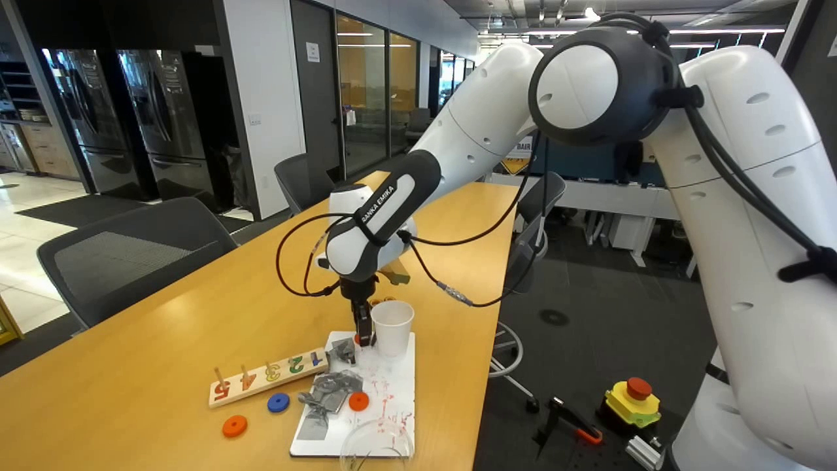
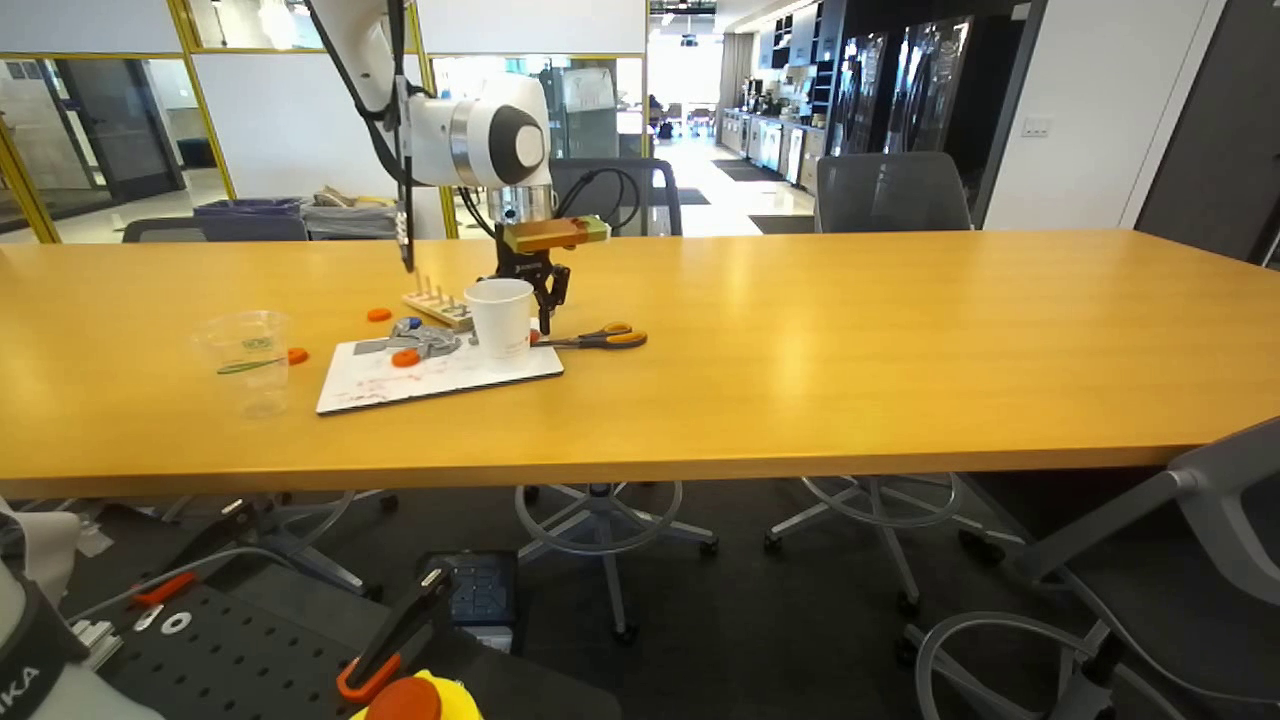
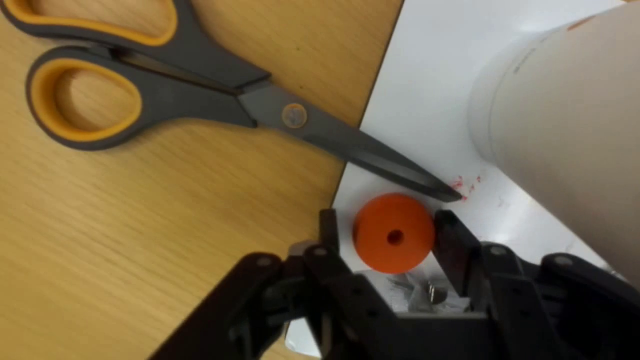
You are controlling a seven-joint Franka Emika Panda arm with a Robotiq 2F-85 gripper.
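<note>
In the wrist view an orange disc [image 3: 394,233] with a centre hole lies between the fingers of my gripper. The right fingertip [image 3: 445,223] appears to touch it, while a strip of white shows between the disc and the left fingertip, so the fingers stand part open around it. Whether the disc rests on the whiteboard or sits a little above it, I cannot tell. A wooden peg board [image 1: 269,378] with painted numbers stands left of the whiteboard [image 1: 392,401]. A second orange disc [image 1: 358,401] rests on the whiteboard.
Close beside my gripper is a white cup [image 1: 392,330]. Scissors [image 3: 288,114] point their tip at the disc. Grey crumpled pieces [image 1: 333,388], a blue disc [image 1: 278,403], another orange disc [image 1: 235,426] and a clear cup [image 2: 246,366] lie around. The table's right side [image 2: 912,336] is clear.
</note>
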